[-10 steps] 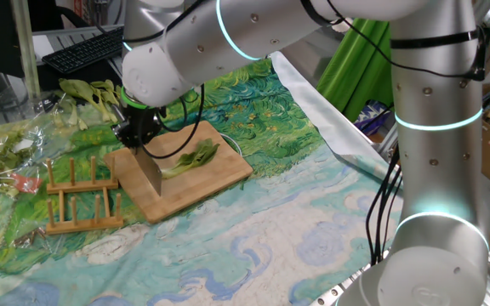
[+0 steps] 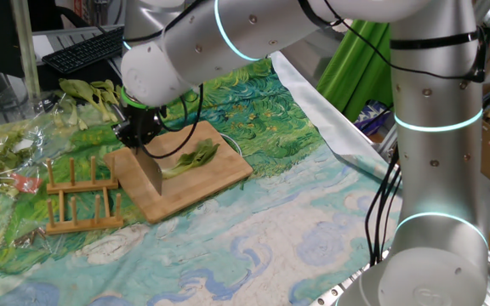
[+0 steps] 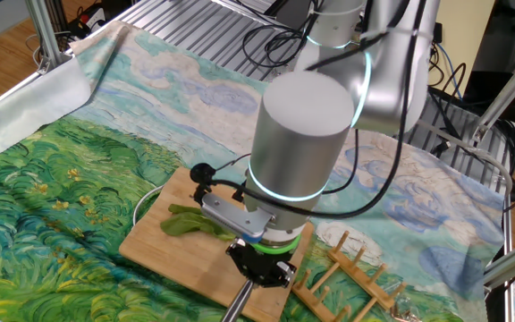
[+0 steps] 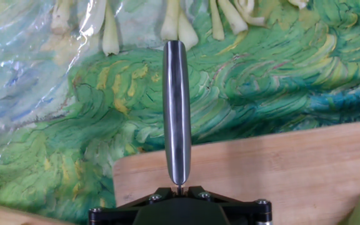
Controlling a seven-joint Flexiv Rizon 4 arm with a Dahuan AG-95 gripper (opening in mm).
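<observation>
My gripper (image 2: 137, 143) is shut on a knife, whose broad metal blade (image 2: 149, 174) hangs down over the left part of the wooden cutting board (image 2: 207, 183). From the fingers, the silver knife handle (image 4: 177, 112) points away toward the top of the wrist view. A leafy green vegetable (image 2: 196, 158) lies on the board beside the blade, its stem end toward the knife. Whether blade and stem touch cannot be told. In exterior view 2 the arm hides part of the board, and the gripper (image 3: 259, 265) is above its near side.
A wooden peg rack (image 2: 83, 225) stands just left of the board. More greens (image 2: 92, 95) lie behind it, some near clear plastic (image 2: 24, 144). To the right and front, the patterned cloth (image 2: 253, 238) is bare.
</observation>
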